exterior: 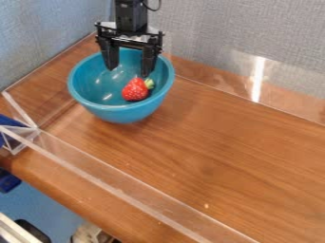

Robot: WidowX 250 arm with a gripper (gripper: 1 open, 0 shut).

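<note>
A teal bowl [112, 108] sits on the wooden table toward the back left. Inside it lies a red strawberry [135, 91] with a green top, right of the bowl's middle. My black gripper [129, 65] hangs over the back of the bowl with its fingers apart and nothing between them, reaching down just inside the rim, above and behind the strawberry.
The bare wooden table [235, 152] is clear to the right and front. A clear plastic strip runs along the front left, beside a blue and white object [10, 133] at the left edge. Grey walls stand behind and to the left.
</note>
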